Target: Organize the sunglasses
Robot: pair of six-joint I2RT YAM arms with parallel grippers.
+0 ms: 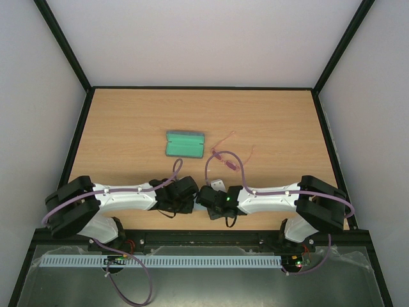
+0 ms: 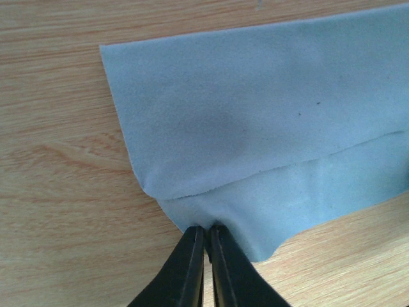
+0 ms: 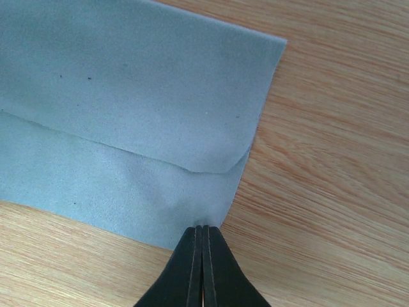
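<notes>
Folded light-blue cloth point(image 2: 255, 109) lies on the table, mostly hidden under the arms in the top view. At its near edge, close to a corner, my left gripper is shut; the cloth bulges around its tips, with none clearly visible between them. My right gripper, also shut, has its tips against the near edge by the other corner. Nothing shows between them. Pink sunglasses point(image 1: 231, 165) rest beyond the grippers, temples spread away from me. Left of them sits an open green case point(image 1: 185, 144), apparently empty.
Bare wooden table point(image 1: 128, 128) spreads out at the left, right and back. Purple cables loop over both arms, and the right arm's cable point(image 1: 241, 167) passes across the sunglasses in the top view. A dark frame edges the table.
</notes>
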